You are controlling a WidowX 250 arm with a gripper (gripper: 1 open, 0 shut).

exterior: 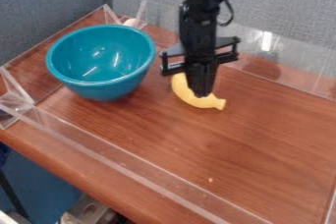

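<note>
My black gripper (197,79) hangs low over a yellow banana-like toy (203,98) in the middle of the wooden table, its lower end overlapping the toy's upper part. The fingers look drawn together; whether anything is between them is hidden. A teal bowl (101,51) sits to the left of the toy.
A small pale object (133,24) lies behind the bowl. Clear plastic walls border the table (250,159), with grey padded walls behind and to the left. The front and right of the table are clear.
</note>
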